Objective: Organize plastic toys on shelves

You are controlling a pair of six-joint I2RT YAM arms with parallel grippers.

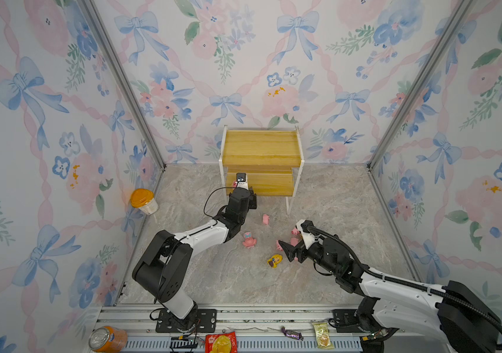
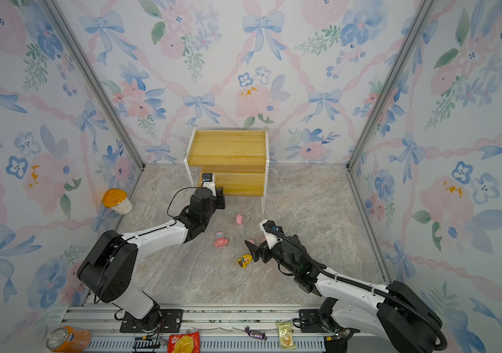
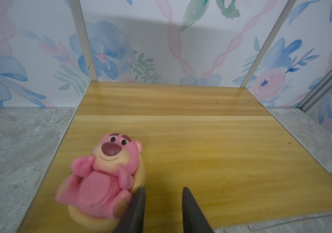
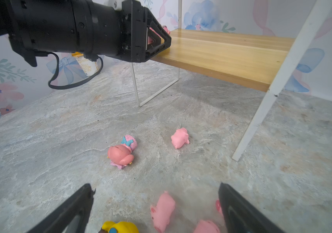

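A pink bear toy [image 3: 111, 167] lies tilted on the left part of the lower wooden shelf [image 3: 243, 163]. My left gripper is at it, fingertips just right of the bear; whether they touch it I cannot tell. My right gripper stands open over loose toys on the floor: a pink pig [image 4: 179, 137], a pink toy with a blue bow [image 4: 120, 155], a yellow toy [image 4: 120, 227] and more pink toys [image 4: 162, 209].
The upper shelf [image 1: 261, 147] is bare. A white cup with a yellow lid [image 1: 144, 203] stands at the far left. White rack legs [image 4: 251, 132] rise from the floor; floor to the right of the rack is clear.
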